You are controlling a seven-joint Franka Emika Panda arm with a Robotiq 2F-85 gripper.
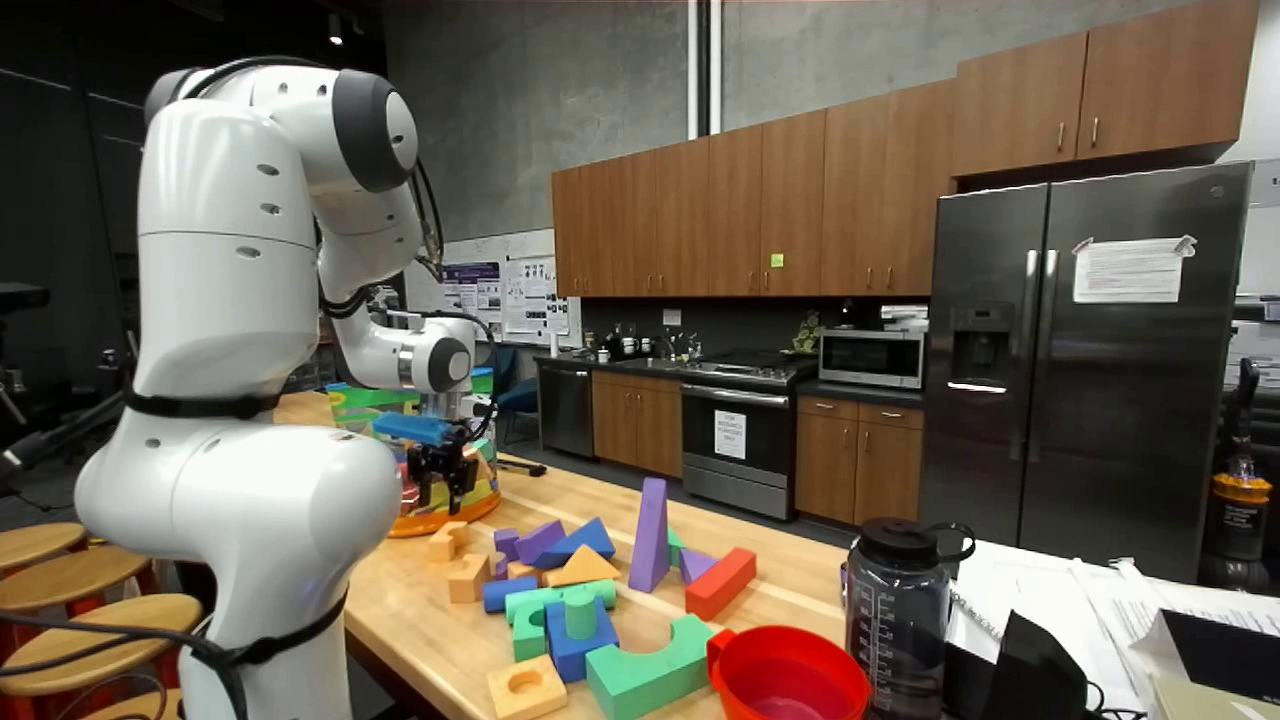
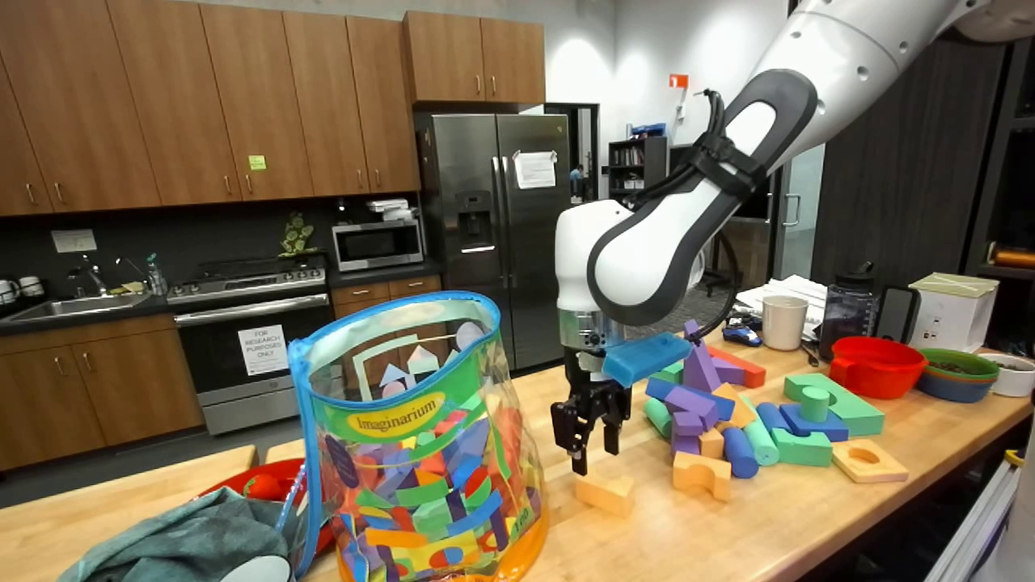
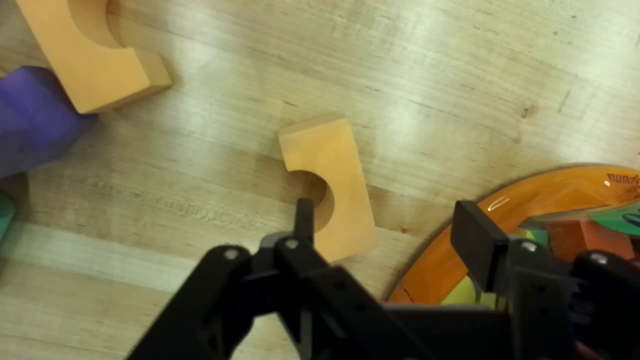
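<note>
My gripper (image 2: 594, 456) hangs over the table beside the clear block bag, its fingers spread apart with nothing between them. Just below it an orange arch block (image 2: 606, 494) lies on the wood, apart from the fingers. In the wrist view the same arch block (image 3: 342, 189) lies flat, its hollow facing left. One black finger (image 3: 304, 221) overlaps that hollow in the picture, while the other finger (image 3: 478, 243) appears over the bag's orange rim. A second arch block (image 2: 703, 474) rests by the block pile; the wrist view shows this second arch (image 3: 99, 66) at top left.
The clear bag (image 2: 427, 427), full of colored blocks, stands close beside my gripper. A pile with a purple block (image 2: 699, 369) and green arch (image 2: 854, 407) covers the table's other side. A red bowl (image 2: 878, 367) sits beyond it.
</note>
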